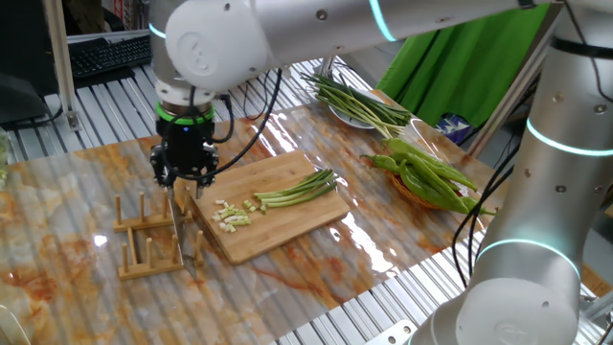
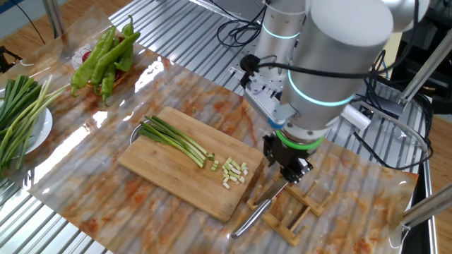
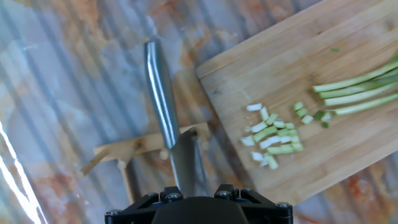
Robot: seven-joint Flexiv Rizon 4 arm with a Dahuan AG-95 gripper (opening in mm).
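Observation:
A knife with a shiny metal handle and a broad blade rests in a wooden peg rack, left of the cutting board in exterior view 1. Above the rack hangs my gripper, its fingers spread apart, with no grip on the knife visible. In the wrist view the blade runs down behind the gripper at the bottom edge, and the handle points away from it. From exterior view 2 the handle sticks out toward the front, while the gripper covers part of the rack.
The wooden cutting board carries chopped scallion pieces and uncut stalks. Green peppers lie in a basket, and more scallions on a plate at the back. The table front is clear.

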